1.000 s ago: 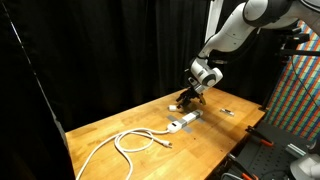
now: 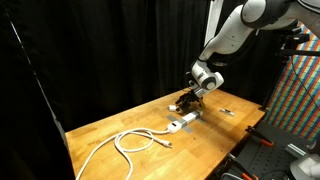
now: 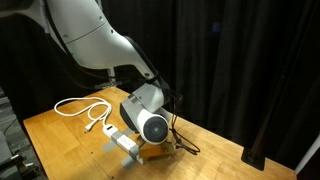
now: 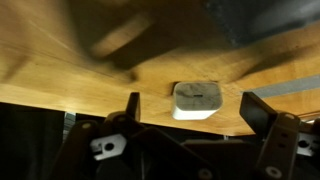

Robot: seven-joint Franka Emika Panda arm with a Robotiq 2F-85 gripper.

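In the wrist view a small white block with a greyish top [image 4: 197, 97] lies on the wooden table, between the two spread fingers of my gripper. Bare space shows on both sides of it, and neither finger touches it in that view. From exterior view 1, the gripper [image 2: 184, 105] is low over the table's far part, with the small white block [image 2: 173, 107] close to its left. Exterior view 2 has the arm's white wrist [image 3: 153, 129] in front, and the block cannot be made out with certainty there.
A white power strip [image 2: 184, 122] lies nearer than the gripper, its looped white cable [image 2: 122, 145] spreading left. Small items [image 2: 228, 112] lie to the right. Black curtains [image 2: 120, 60] stand behind the table. The table's far left is clear.
The arm has shifted only slightly near the block. The block, power strip and cable appear unmoved.
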